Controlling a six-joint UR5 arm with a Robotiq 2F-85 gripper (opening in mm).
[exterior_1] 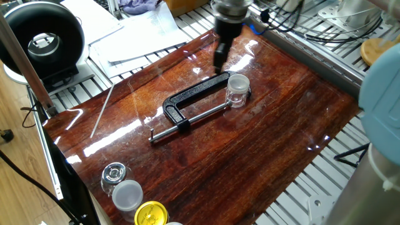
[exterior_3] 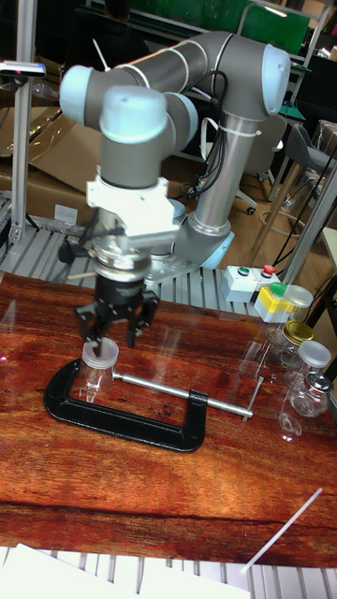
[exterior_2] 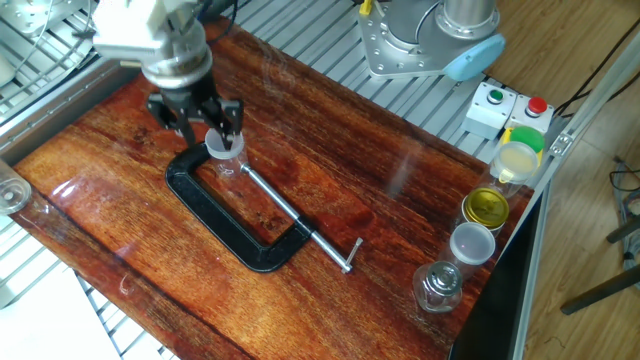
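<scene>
A small clear jar with a frosted lid point(exterior_1: 238, 84) stands upright at the finger end of a black C-clamp point(exterior_1: 197, 91), inside its opening by the screw tip. The clamp lies flat on the glossy wooden board, its steel screw point(exterior_2: 282, 201) running beside the frame. My gripper point(exterior_3: 111, 333) hangs over the table near that jar, pointing down. In exterior view 2 the two fingers point(exterior_2: 234, 116) stand apart, with part of the jar's frosted lid visible between them. From exterior view 1 the gripper point(exterior_1: 218, 70) appears above and behind the jar, blurred; whether it touches the lid cannot be told.
Several jars stand in a row at one edge, among them a gold-lidded one point(exterior_2: 487, 207), a frosted-lidded one point(exterior_2: 472, 242) and a silver-lidded one point(exterior_2: 441, 280). Button boxes point(exterior_2: 489, 110) sit beyond them. Open board lies between clamp and row.
</scene>
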